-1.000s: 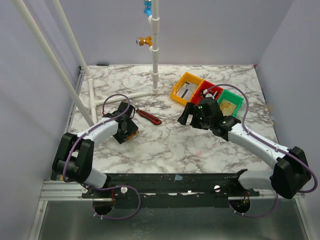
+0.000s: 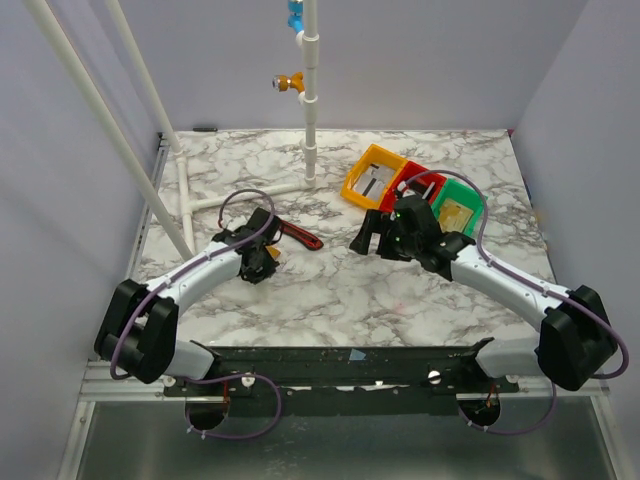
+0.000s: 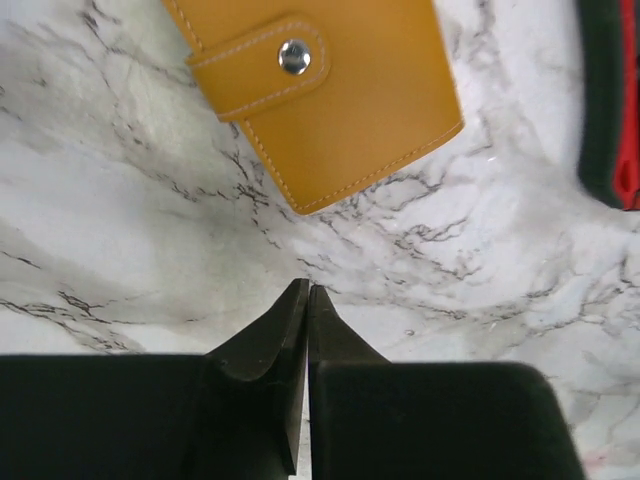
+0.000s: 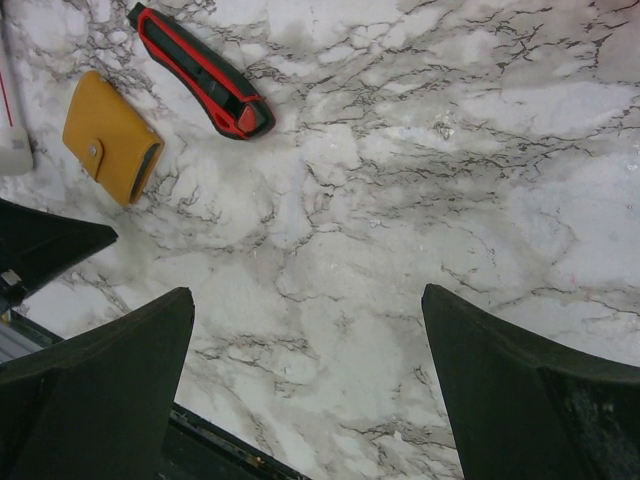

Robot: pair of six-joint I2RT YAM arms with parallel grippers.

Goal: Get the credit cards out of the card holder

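Note:
A mustard-brown leather card holder with a snapped strap lies flat on the marble table, its strap closed over one edge. In the right wrist view the whole card holder shows, with a dark slit at its lower right side. No cards can be seen. My left gripper is shut, nothing between its fingertips, a short gap from the holder's lower corner. Over the table's centre right, my right gripper stands wide open and empty, well away from the holder.
A red and black utility knife lies close beside the card holder. Yellow, red and green bins stand at the back right. White pipes rise behind. Bare marble fills the front middle.
My left gripper was open at the card holder a second ago; now it is shut and has shifted toward the table's front. Its fingers missed the card holder as they closed, and caught nothing. The right arm has barely moved.

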